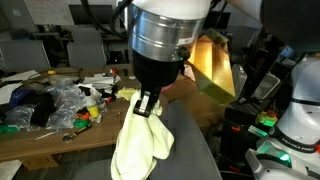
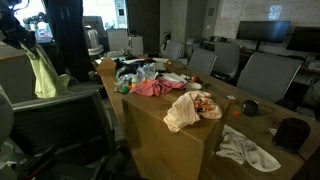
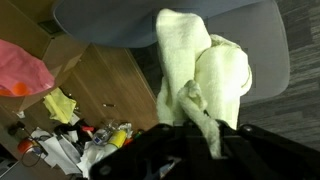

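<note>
A pale cream-yellow cloth (image 1: pixel 141 142) hangs in loose folds from my gripper (image 1: pixel 147 103), which is shut on its upper end. In the wrist view the cloth (image 3: pixel 203 75) spreads downward from the fingers and covers part of what lies below. A grey chair shows beneath it there. From the side, the same cloth (image 2: pixel 44 73) dangles at the far left, in front of a chair back and clear of the tabletop.
Tools, bottles and plastic bags clutter the wooden table (image 1: pixel 30 147); a yellow bottle (image 1: pixel 92 104) stands among them. Pink and white cloths (image 2: pixel 182 112) lie on a cardboard box (image 2: pixel 165 145). A grey cloth (image 2: pixel 247 149) rests on the table to its right.
</note>
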